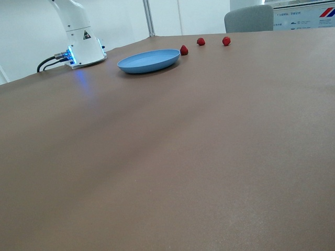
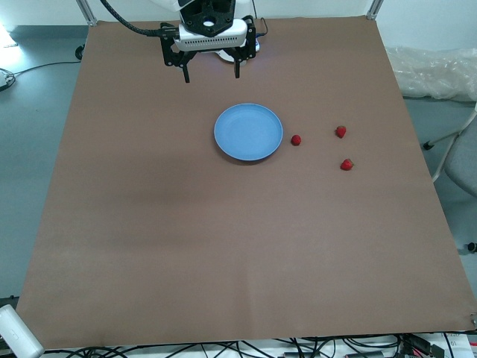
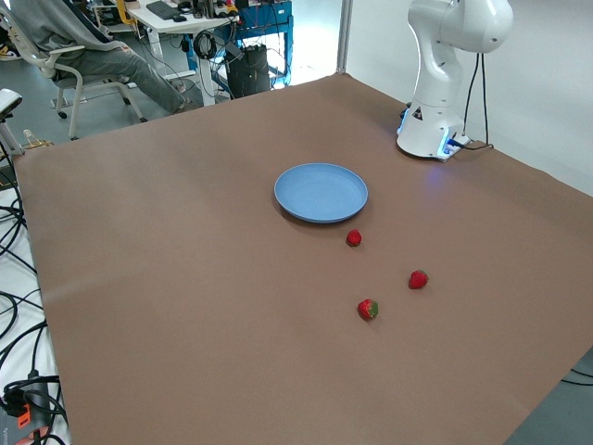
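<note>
A blue plate (image 2: 248, 131) (image 1: 148, 60) (image 3: 321, 192) lies on the brown tabletop, empty. Several red strawberries sit apart from it on its right in the left view: one close by (image 2: 296, 140), one further back (image 2: 340, 131) and one nearer the front (image 2: 346, 165). My black gripper (image 2: 212, 74) hangs at the back of the table, above and behind the plate, its two fingers spread apart with nothing seen between them. The gripper is outside the top and right views, where only the white arm body shows.
The brown table (image 2: 238, 246) is otherwise clear. Cables run along its front edge in the left view. A grey chair (image 2: 462, 156) stands beyond the right edge, and the arm's base (image 3: 426, 130) is at the back edge.
</note>
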